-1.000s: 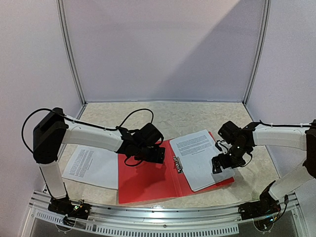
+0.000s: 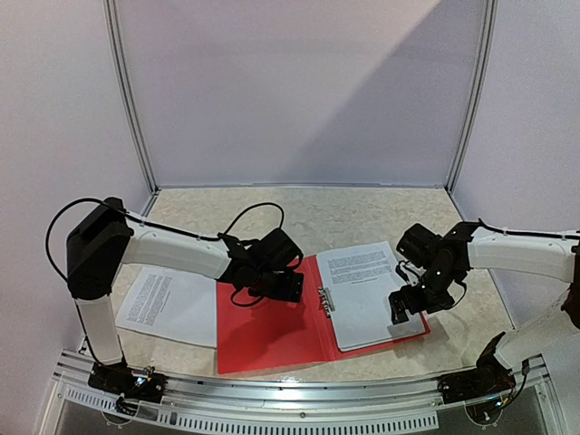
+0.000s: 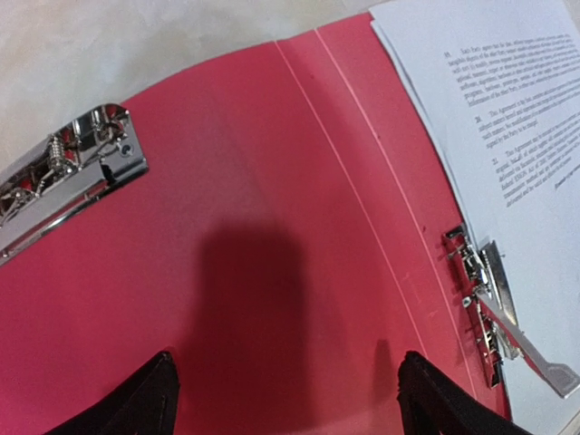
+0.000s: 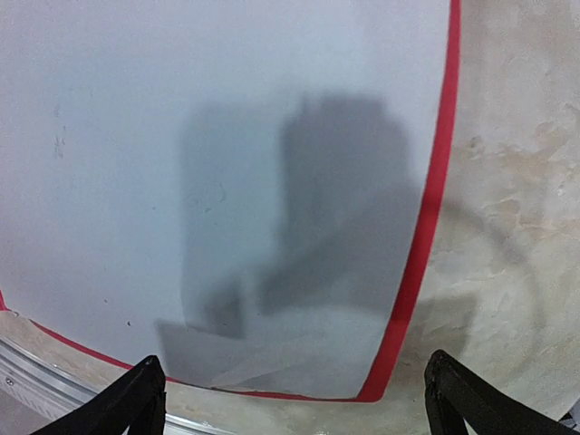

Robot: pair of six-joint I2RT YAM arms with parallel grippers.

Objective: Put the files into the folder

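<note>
An open red folder (image 2: 263, 340) lies flat, a stack of papers (image 2: 358, 290) on its right half beside a metal clip (image 3: 485, 299). Another metal clip (image 3: 68, 168) shows on its left half in the left wrist view. A second stack of papers (image 2: 163, 304) lies left of the folder, partly behind my left arm. My left gripper (image 2: 288, 288) hangs over the folder's bare red middle, fingertips apart with nothing between them. My right gripper (image 2: 399, 306) is over the lower right corner of the papers in the folder, open and empty, casting a shadow on them.
The beige table (image 2: 299, 213) is clear behind the folder. A metal rail (image 2: 299, 388) runs along the front edge, and pale panels enclose the back and sides.
The papers in the folder sit slightly straighter than a second ago, beside the clip. My left arm has shifted very slightly; my right gripper has moved only a little.
</note>
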